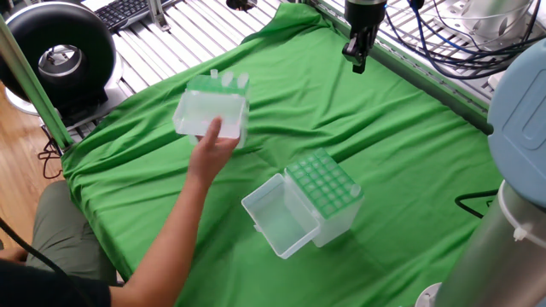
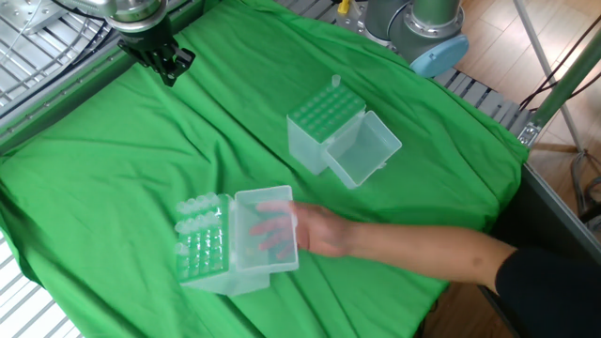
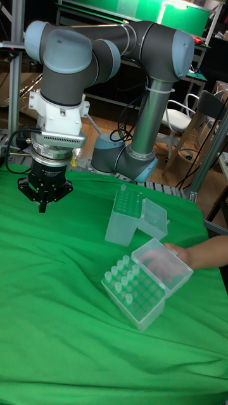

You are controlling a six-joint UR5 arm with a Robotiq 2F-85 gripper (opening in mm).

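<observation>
My gripper is black and points down above the far side of the green cloth, apart from both boxes. Nothing shows hanging from it, and its fingers are empty. One clear tube box is held up, tilted, in a person's hand with its lid swung open; several clear tubes stand in part of its green rack, the other holes look empty. Closer to the robot base is a second clear box, its lid also open. A single tube stands at a corner of its rack.
A person's hand is at the lid of the box with several tubes, the forearm reaching in over the cloth. Wrinkled green cloth lies bare beneath the gripper and between the boxes. Cables run along the far edge.
</observation>
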